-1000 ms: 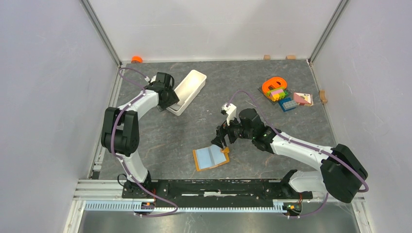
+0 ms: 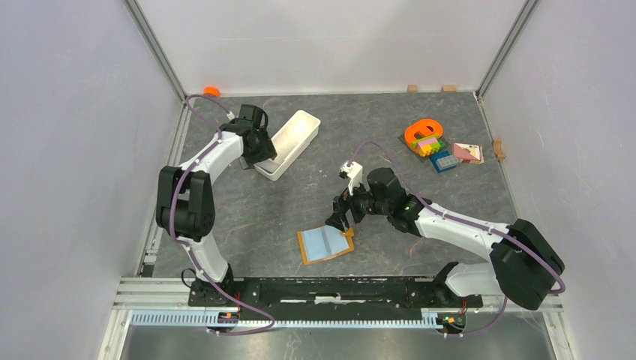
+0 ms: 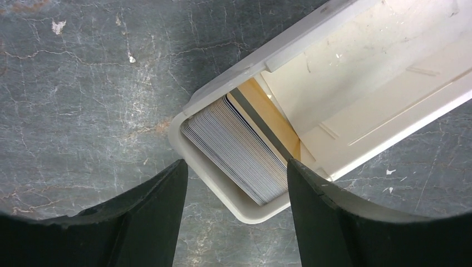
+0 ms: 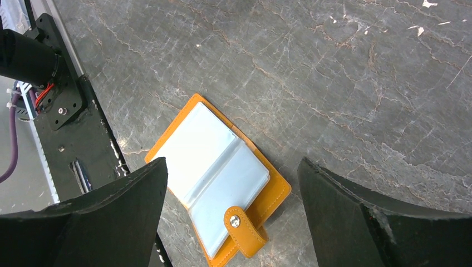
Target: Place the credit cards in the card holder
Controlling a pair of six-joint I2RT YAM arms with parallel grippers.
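A long white box (image 2: 296, 144) stands at the back left; in the left wrist view a packed stack of cards (image 3: 234, 147) fills its near end, beside a tan divider (image 3: 270, 111). My left gripper hangs over that end, fingers apart, with the stack visible between them and nothing held. An orange card holder (image 4: 270, 194) with pale clear sleeves lies open near the front centre of the table. Above it my right gripper stands open and empty.
Toys and small flat items (image 2: 442, 160) are grouped at the back right. An orange object (image 2: 211, 91) sits by the back left edge. The middle of the table is clear.
My left gripper has risen slightly toward the back over the box's near end. The right arm and the card holder look unchanged.
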